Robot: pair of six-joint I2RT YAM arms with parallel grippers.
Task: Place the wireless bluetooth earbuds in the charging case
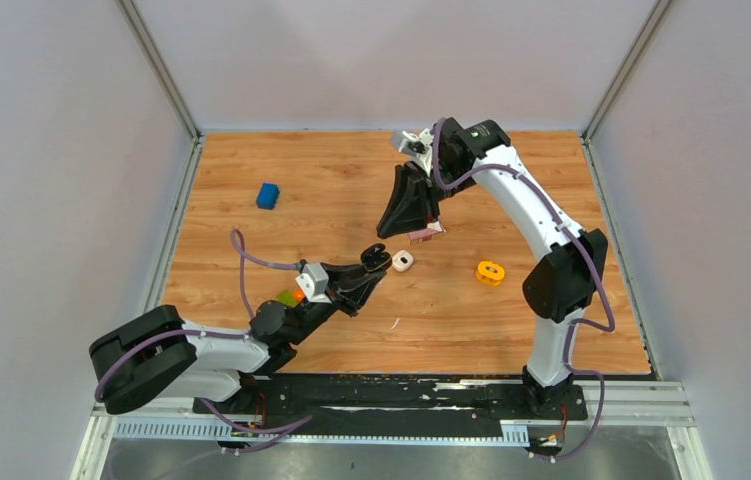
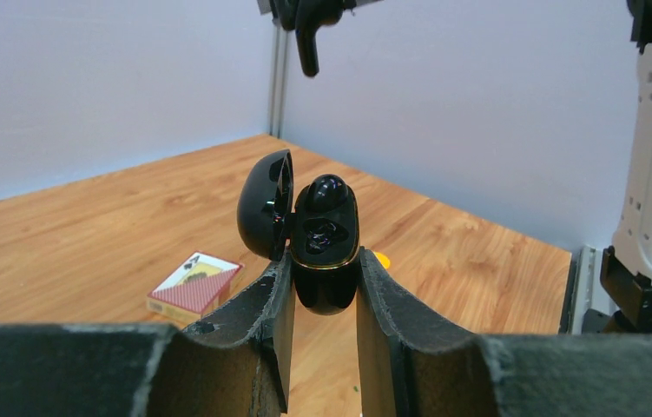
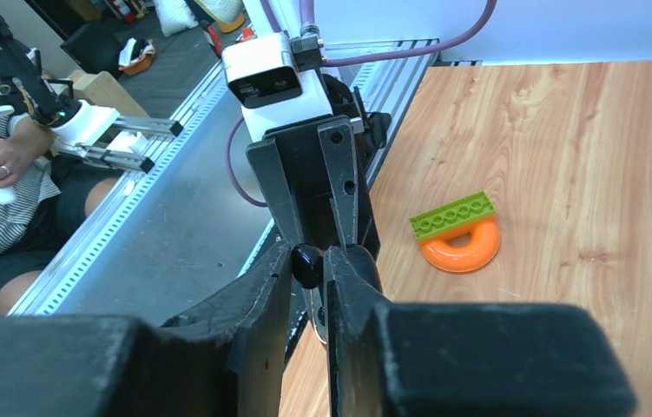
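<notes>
My left gripper is shut on the glossy black charging case (image 2: 326,294), holding it above the table. The case's lid (image 2: 267,208) stands open to the left. A rounded black earbud (image 2: 328,191) shows in the upper slot; the lower slot looks like a dark hollow. Higher up in the left wrist view is the right gripper, apart from the case. In the right wrist view a shiny black earbud (image 3: 307,266) is pinched by the right gripper, with the case partly hidden behind. From above, the right gripper's fingertips (image 1: 383,234) lie just beyond the case (image 1: 375,258).
A white box-like piece (image 1: 403,261) lies close to the case in the top view. A card box (image 2: 194,285), a yellow ring (image 1: 490,273), a blue block (image 1: 267,196) and a green brick on an orange ring (image 3: 461,248) rest on the table. Its back left is mostly clear.
</notes>
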